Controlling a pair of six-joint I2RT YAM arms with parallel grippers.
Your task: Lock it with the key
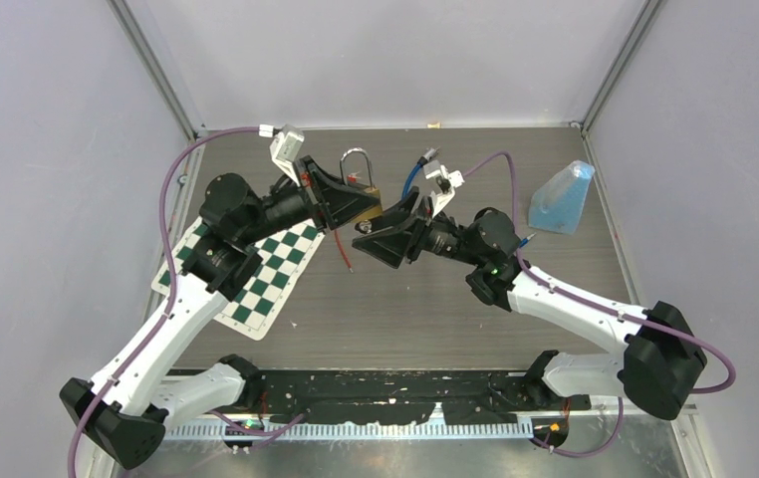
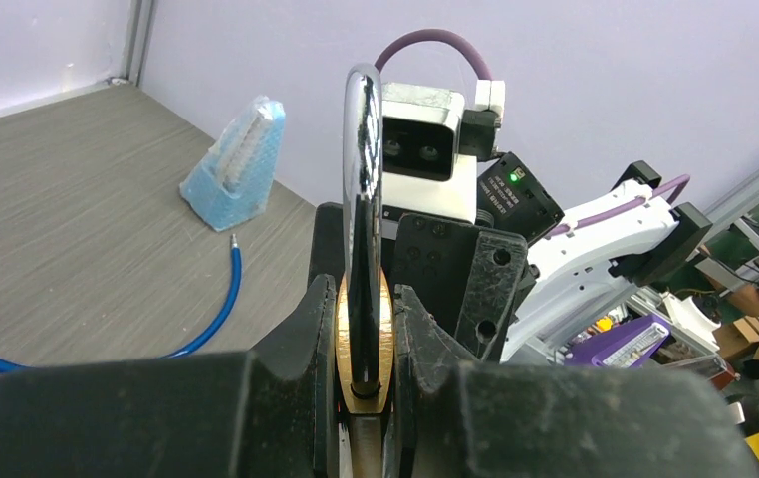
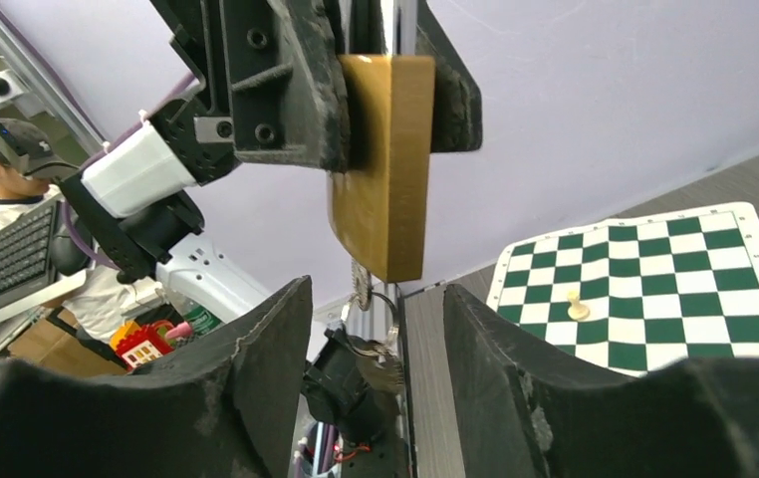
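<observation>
My left gripper is shut on a brass padlock [image 3: 408, 164], gripping the body by its flat sides. In the left wrist view the steel shackle [image 2: 362, 199] rises upright, seen edge-on, so I cannot tell whether it is latched. From the underside of the padlock hang a metal ring and a key [image 3: 383, 370]; how far the key sits in the lock is not clear. Facing the padlock from the right is my right gripper, open. Its fingers [image 3: 266, 368] stand on either side of the hanging key and ring, apart from them in view.
A green-and-white chessboard mat [image 3: 644, 284] with one pale piece [image 3: 578, 307] lies at the left of the table. A blue cable [image 2: 231, 294] and a bubble-wrapped item [image 2: 239, 164] are to the right. Beneath the left gripper lies a red cord [image 1: 344, 254]. The front middle is clear.
</observation>
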